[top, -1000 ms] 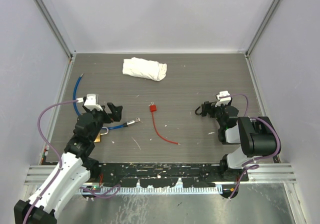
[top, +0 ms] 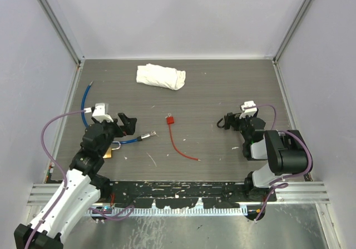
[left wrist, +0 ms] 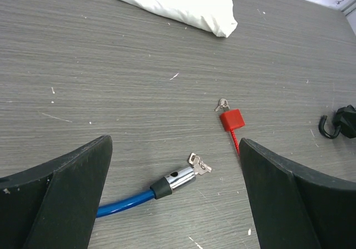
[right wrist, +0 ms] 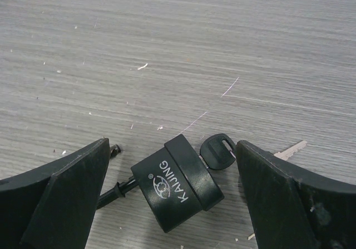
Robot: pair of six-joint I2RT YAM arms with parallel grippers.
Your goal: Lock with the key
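A black lock marked KAIJING [right wrist: 177,185] lies below my right gripper, which is open and holds nothing. A black-headed key [right wrist: 217,152] sits at the lock's end, and a metal key blade [right wrist: 291,150] sticks out past the right finger. In the left wrist view a blue cable lock [left wrist: 127,202] has a silver head with keys [left wrist: 198,164] at its end. Farther right lies a red lock [left wrist: 232,119] with small keys [left wrist: 222,104]. Nothing is between the fingers of my left gripper [top: 129,125], open above the table beside the blue cable.
A folded white cloth [top: 161,76] lies at the back. A brass padlock [top: 107,153] is partly hidden beside the left arm. The red lock's cable [top: 176,146] curves toward the front right. Bare table [top: 222,82] stretches across the back right.
My left arm has shifted very slightly, while its gripper stays over much the same spot. The right arm and the locks look unmoved.
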